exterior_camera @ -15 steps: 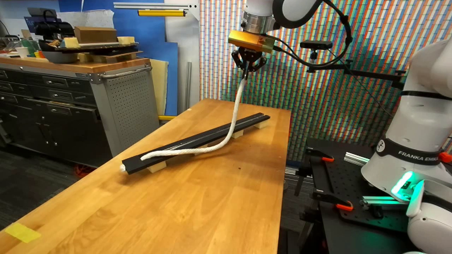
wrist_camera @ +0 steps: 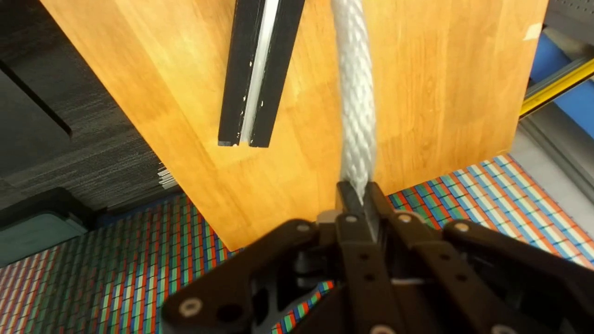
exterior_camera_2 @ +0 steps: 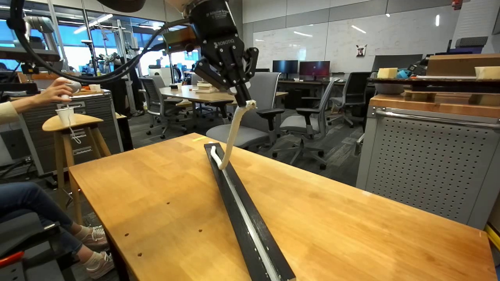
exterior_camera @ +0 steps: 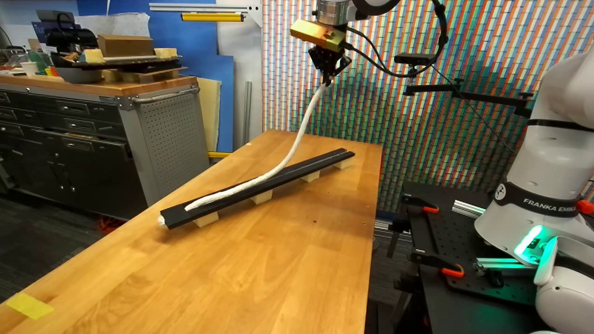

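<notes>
A white braided rope [exterior_camera: 301, 129] rises from the black grooved rail [exterior_camera: 307, 170] to my gripper [exterior_camera: 328, 80], high above the table's far end. My gripper is shut on the rope [wrist_camera: 355, 83] near its upper end. In exterior view 2 a short end of the rope [exterior_camera_2: 233, 133] pokes out past the fingertips [exterior_camera_2: 242, 96]. The rope's lower stretch lies along the near part of the rail in exterior view 1. In the wrist view the rail [wrist_camera: 232, 105] stands left of the rope, its far groove empty.
Small pale blocks [exterior_camera: 262, 196] prop the rail above the wooden table [exterior_camera: 278, 267]. The table is otherwise clear apart from yellow tape [exterior_camera: 29, 305] at its near corner. A person's hand [exterior_camera_2: 58, 89] shows beyond the table.
My gripper has risen and tilted, carrying the rope's end upward. The rope's sagging middle has lifted off the rail's right side and now runs over the rail.
</notes>
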